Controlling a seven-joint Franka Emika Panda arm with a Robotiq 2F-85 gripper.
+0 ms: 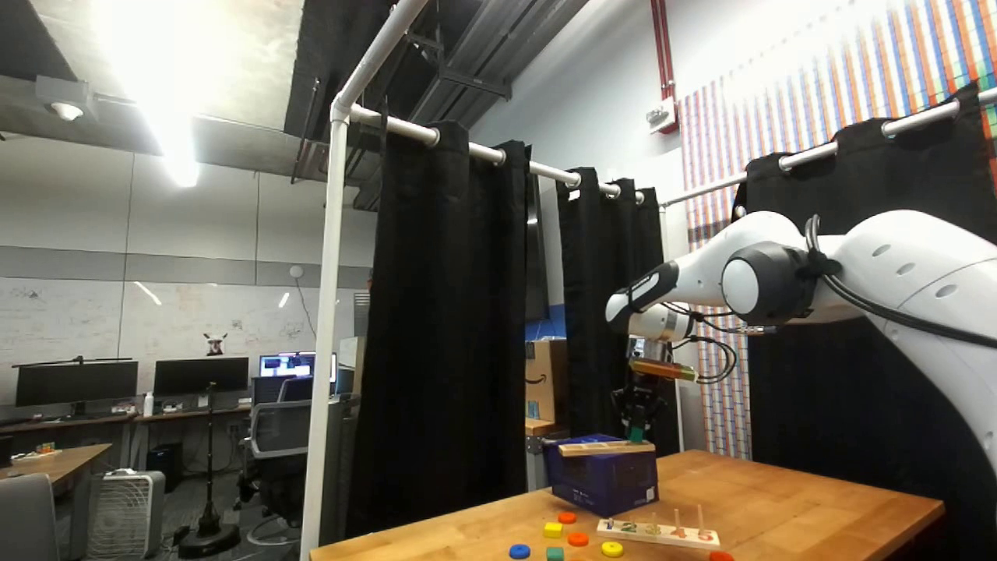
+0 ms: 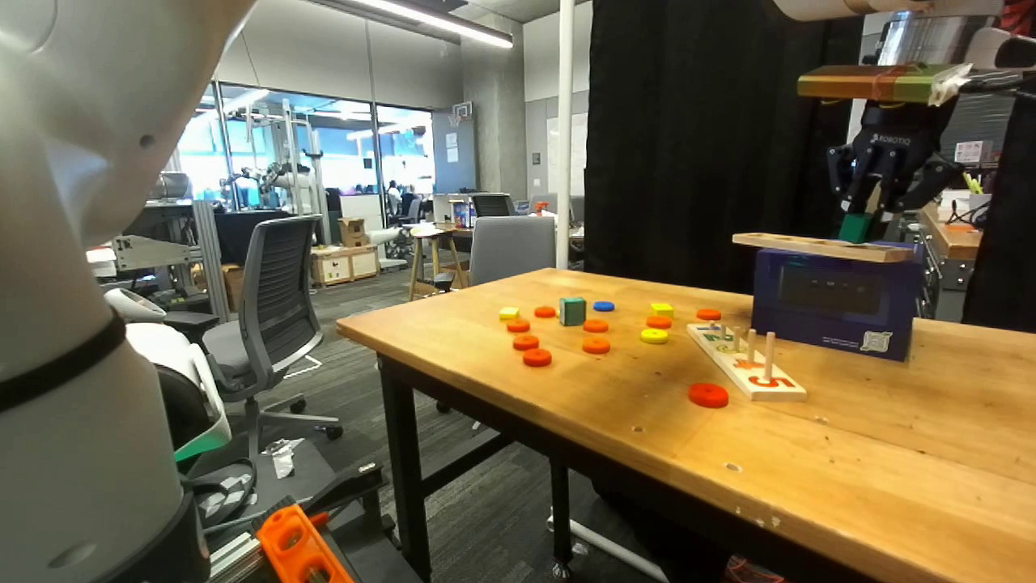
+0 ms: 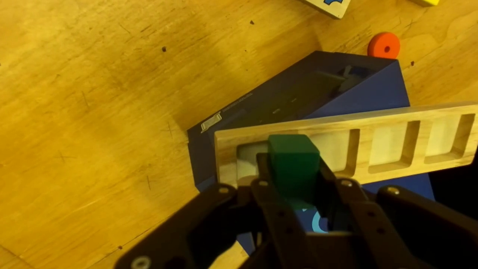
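Note:
My gripper is shut on a green block (image 3: 293, 163). In the wrist view the block covers part of a long wooden tray (image 3: 390, 116) with several square recesses, overlapping the divider beside the end recess. Exterior view 2 shows the green block (image 2: 855, 228) low at the tray's right part, its lower end at the tray's top face; whether it touches cannot be made out. The wooden tray (image 2: 825, 246) lies across the top of a dark blue box (image 2: 835, 306), one end sticking out past it. All the recesses I can see look empty.
A numbered peg board (image 2: 743, 364) stands before the box. Orange, yellow and blue rings, yellow blocks and another green block (image 2: 573, 311) are scattered over the table (image 2: 622, 466). Bare wood lies right of the peg board.

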